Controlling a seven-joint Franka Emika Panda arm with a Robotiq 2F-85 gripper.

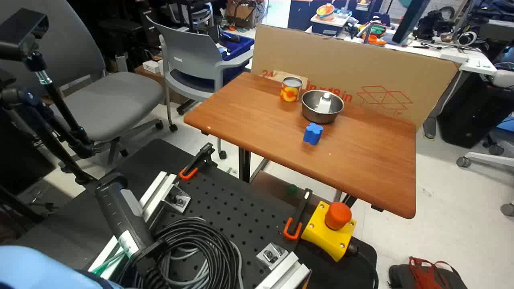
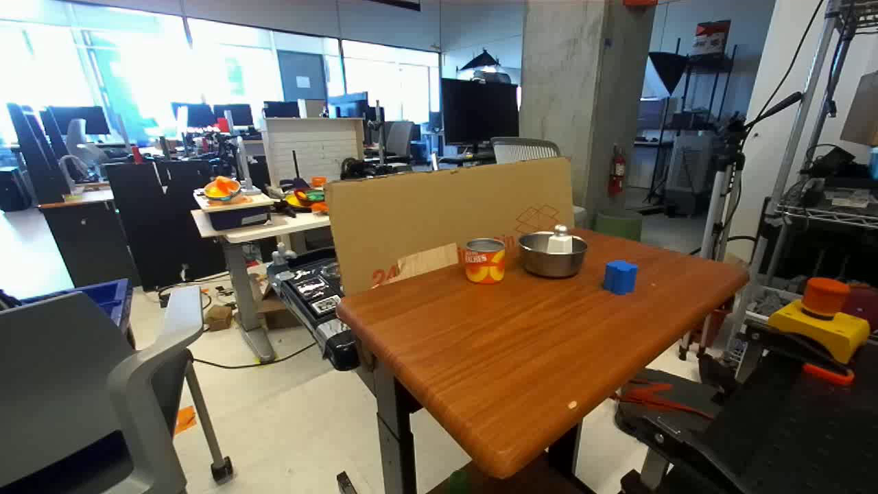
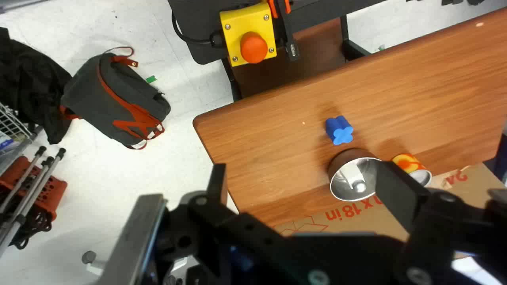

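Observation:
On the wooden table (image 1: 366,159) stands a steel bowl (image 1: 313,114) with a white and silver object (image 1: 324,103) inside it. A blue flower-shaped block (image 1: 313,134) rests on the tabletop close to the bowl, on the side away from the cardboard. Beside the bowl is a peach can (image 2: 485,262) with an orange and yellow label. My gripper is open high over the table in the wrist view, its fingers spread wide and nothing held. One finger partly covers the view near the bowl and the can. Only exterior view 1 shows part of the gripper, at the top edge towards the right.
A cardboard sheet (image 1: 380,72) stands upright along the table's far edge. On the black base sit a yellow emergency-stop box (image 1: 330,231) and coiled cables (image 1: 202,250). Much of the tabletop on both sides of the objects is bare. A backpack (image 3: 116,97) lies on the floor.

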